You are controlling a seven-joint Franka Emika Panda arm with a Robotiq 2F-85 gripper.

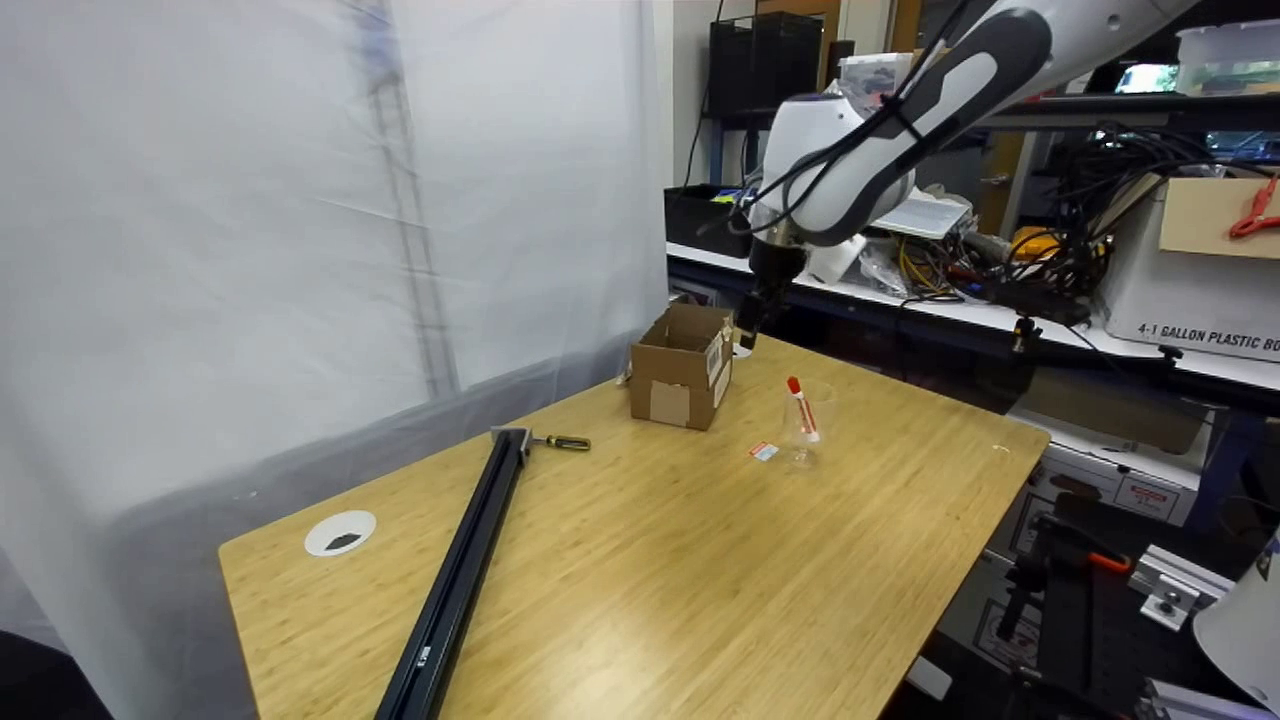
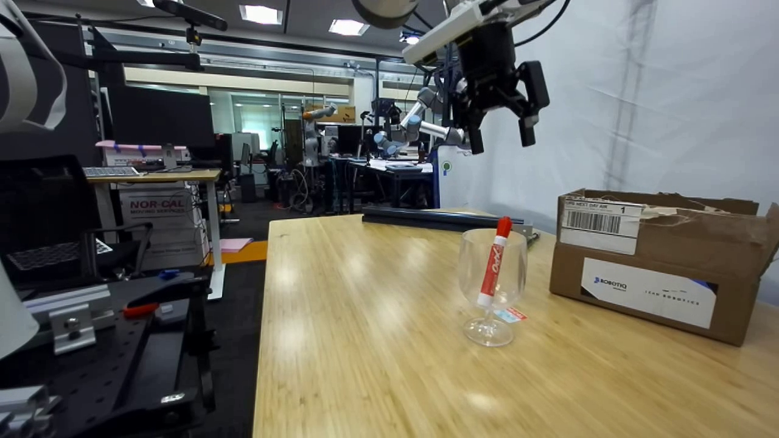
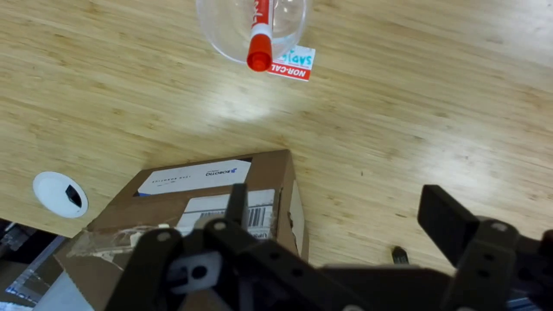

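A red-capped marker [image 2: 493, 269] leans inside a clear stemmed glass [image 2: 471, 255], which stands upright on the wooden table. In exterior view 1 the glass [image 1: 806, 461] is right of an open cardboard box [image 1: 674, 382]. My gripper [image 2: 502, 139] is up in the air, well above the tabletop, its fingers wide apart and nothing between them. From the wrist view, the box [image 3: 288, 181] lies below my left finger [image 3: 237, 199], while the marker [image 3: 260, 46] and glass show at the top edge, away from the fingers. The inside of the box is mostly hidden.
A small red-and-white sticker [image 3: 293, 63] lies beside the glass. A long black rail [image 1: 462, 564] and a screwdriver [image 1: 564, 443] rest farther left in exterior view 1. The table's front middle is bare. A plastic curtain hangs behind the table.
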